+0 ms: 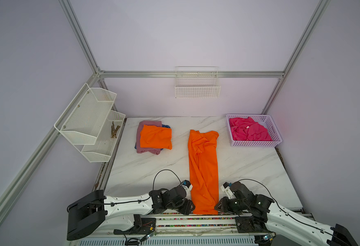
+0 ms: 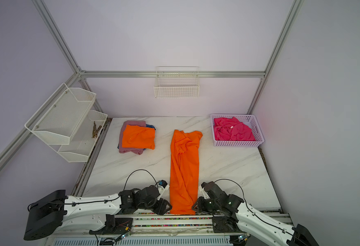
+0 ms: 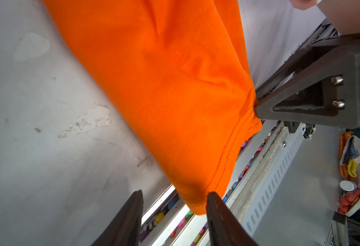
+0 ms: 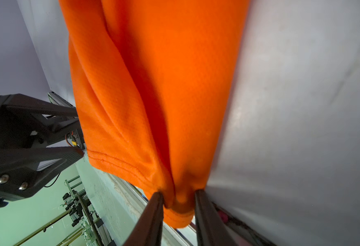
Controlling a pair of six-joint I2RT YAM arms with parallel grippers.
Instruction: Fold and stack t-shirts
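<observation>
An orange T-shirt (image 1: 203, 164) lies folded lengthwise into a long strip, its near end at the table's front edge. My left gripper is open at that end's left corner, fingertips either side of or just beside the fabric. My right gripper stands open at the right corner, its fingertips on the bunched orange cloth. At the back left sits a stack of folded shirts (image 1: 155, 135), orange on top, mauve and blue beneath.
A lilac basket (image 1: 251, 143) holding pink cloth stands at the back right. Wire shelves (image 1: 90, 119) hang on the left wall, and a wire rack (image 1: 197, 90) on the back wall. The marble table (image 1: 257, 172) is clear beside the strip.
</observation>
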